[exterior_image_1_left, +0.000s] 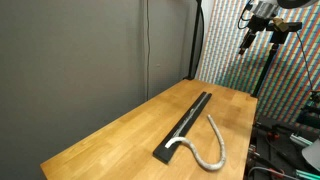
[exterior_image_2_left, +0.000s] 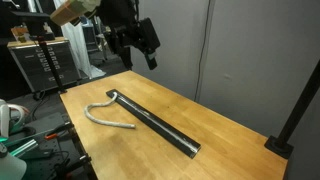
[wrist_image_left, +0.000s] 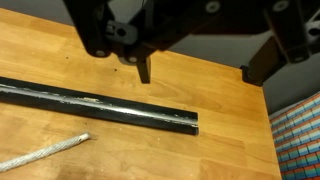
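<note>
A long black bar (exterior_image_1_left: 187, 124) with a pale groove along its middle lies flat on the wooden table; it also shows as the dark bar (wrist_image_left: 100, 106) in the wrist view. Beside it a whitish rope or cable (exterior_image_1_left: 219, 150) lies in a loose curve, one end lying at or over the bar's end. In exterior view 2 the rope (exterior_image_2_left: 107, 122) bends round to a free end on the tabletop. High above the table, clear of both things, my gripper stands open with nothing between its fingers.
The wooden table (exterior_image_1_left: 100, 150) is otherwise bare, with wide free room to one side of the bar. A black post (exterior_image_2_left: 293, 105) rises at a table corner, and a grey partition (exterior_image_2_left: 250, 60) stands behind.
</note>
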